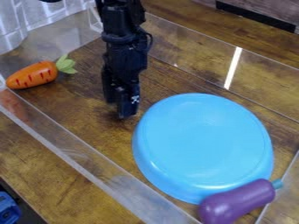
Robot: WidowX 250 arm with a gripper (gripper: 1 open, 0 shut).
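My black gripper [124,98] reaches down from the top centre to the wooden surface, just up and left of a large light-blue round lid or dish [205,144]. Its fingers are dark and blurred against the wood, so whether they are open or shut, or hold anything, is unclear. An orange toy carrot [38,75] with a green top lies at the left. A purple toy eggplant [237,200] lies at the lower right, against the blue piece.
A clear plastic wall runs along the left and bottom of the work area. A small blue object [7,210] sits outside it at bottom left. Bare wood [193,61] is free at the upper right and lower left.
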